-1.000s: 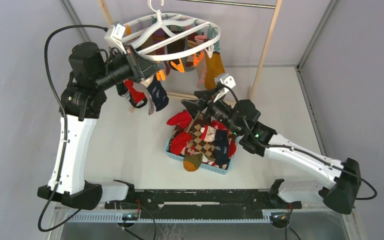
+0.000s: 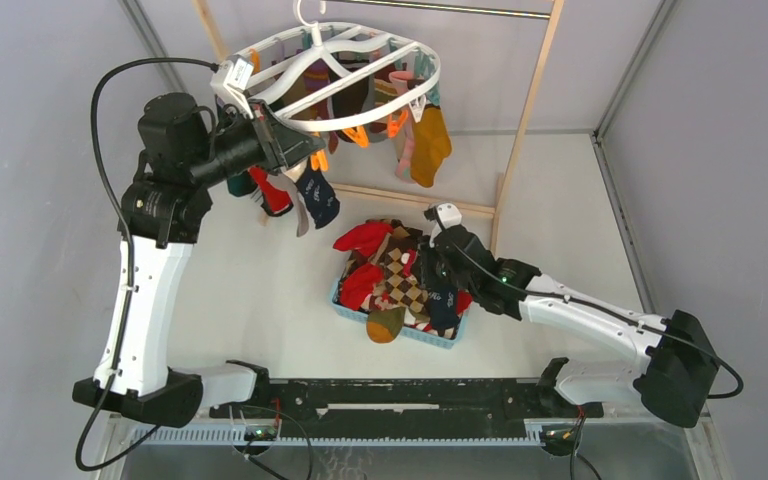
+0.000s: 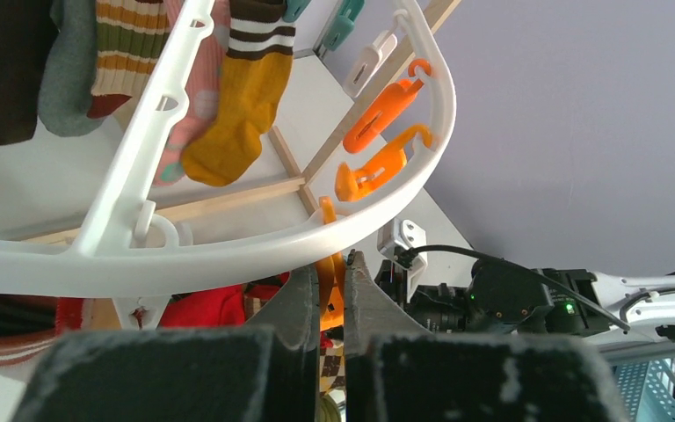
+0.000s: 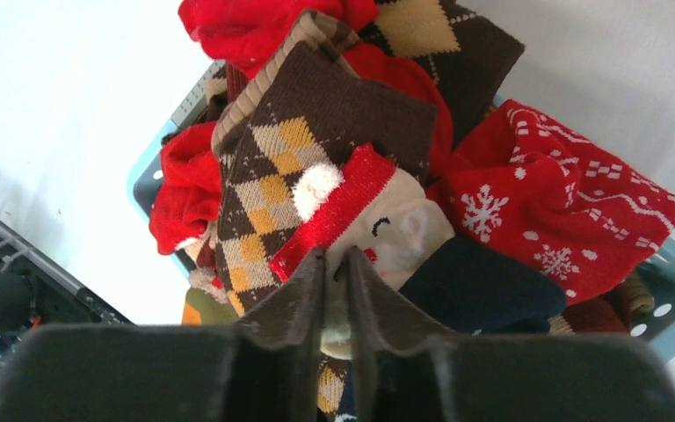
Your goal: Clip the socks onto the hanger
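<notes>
High on the left, the white round hanger (image 2: 430, 85) has orange clips and several socks hung from it. In the left wrist view my left gripper is shut on an orange clip (image 3: 331, 309) at the hanger's rim. Down at the sock basket, my right gripper has its fingers a narrow gap apart over a Santa-face sock (image 4: 404, 229) with a navy part. Cream cloth shows in that gap; whether it is pinched cannot be told. A brown checked sock (image 4: 264, 198) lies under it.
The blue basket (image 2: 430, 337) is heaped with socks, among them a red snowflake sock (image 4: 536, 207). A wooden frame (image 2: 530, 90) stands behind and to the right. White table lies clear on both sides of the basket.
My right gripper has come down from above the basket's far side, swinging its fingers downward onto the socks. My left gripper has barely shifted at the hanger rim.
</notes>
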